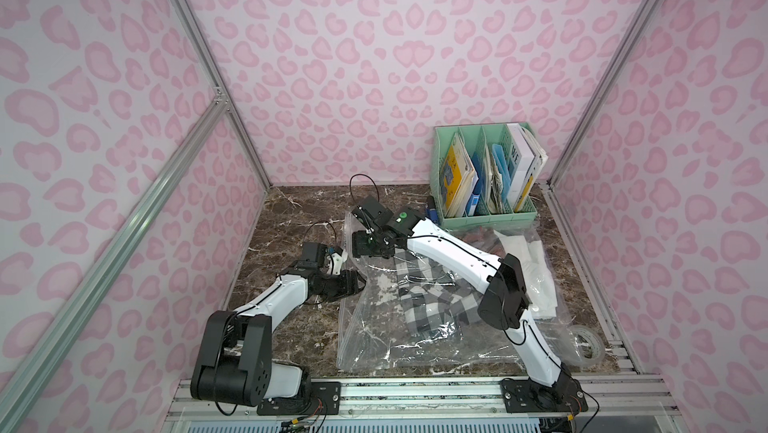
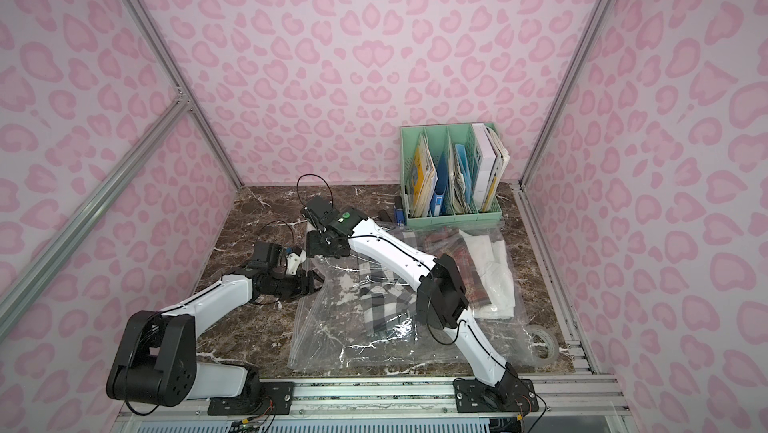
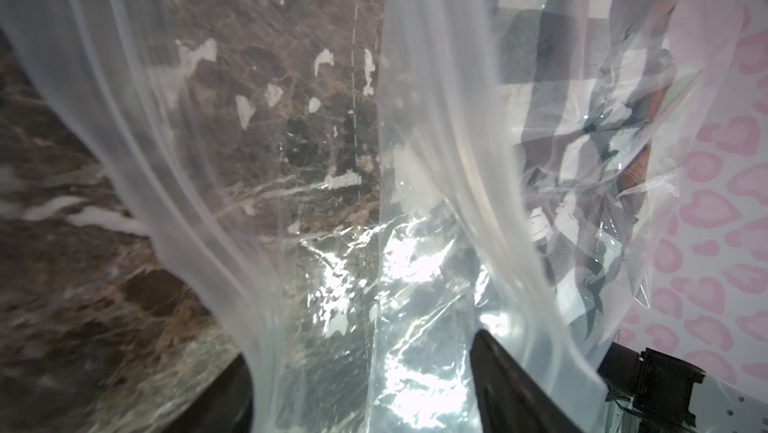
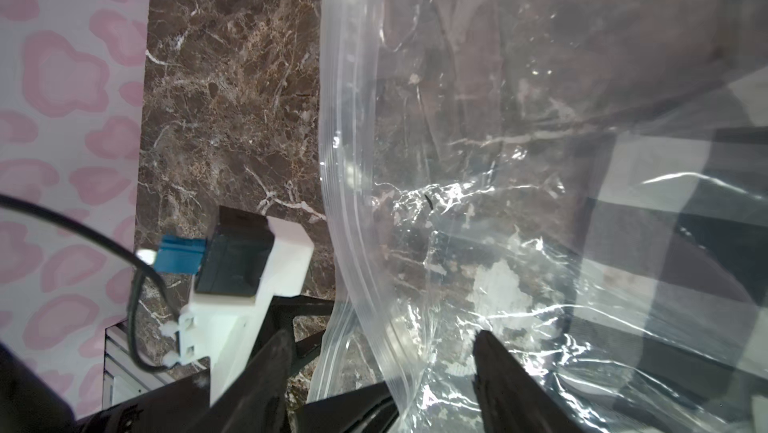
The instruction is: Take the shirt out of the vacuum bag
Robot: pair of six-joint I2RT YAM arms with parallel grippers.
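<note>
A clear vacuum bag covers most of the table, with a grey-and-white checked shirt inside, partly hidden by my right arm. My left gripper is open at the bag's left edge. In the left wrist view, translucent zip strips rise between and past its dark fingertips. My right gripper stands open just behind the left one, over the same edge. In the right wrist view, the zip strip runs down between its fingertips, beside my left gripper's body.
A green file organiser with folders stands at the back right. A white cloth lies under plastic on the right, near a tape roll. Bare marble table shows at the left.
</note>
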